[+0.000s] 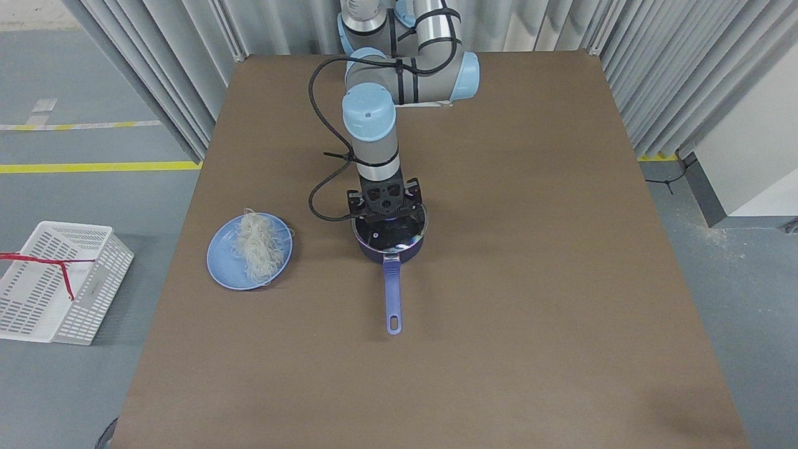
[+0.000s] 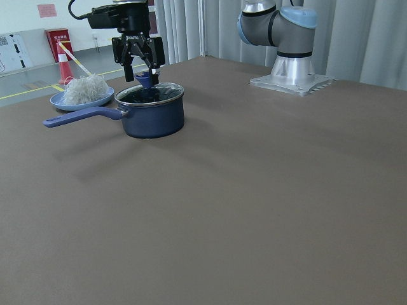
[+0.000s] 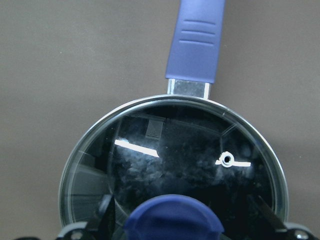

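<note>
A dark blue saucepan (image 2: 154,121) with a glass lid (image 3: 175,140) stands mid-table, its blue handle (image 1: 393,295) toward the front. My gripper (image 2: 141,70) is directly over the lid, fingers apart on either side of the blue lid knob (image 3: 173,220); whether they touch it I cannot tell. In the front view the wrist housing hides the knob. A light blue plate (image 1: 224,265) with pale noodles (image 1: 259,247) lies to the pan's left.
The brown table (image 1: 538,314) is clear to the right and at the front. A white basket (image 1: 90,299) is on the floor at left, off the table.
</note>
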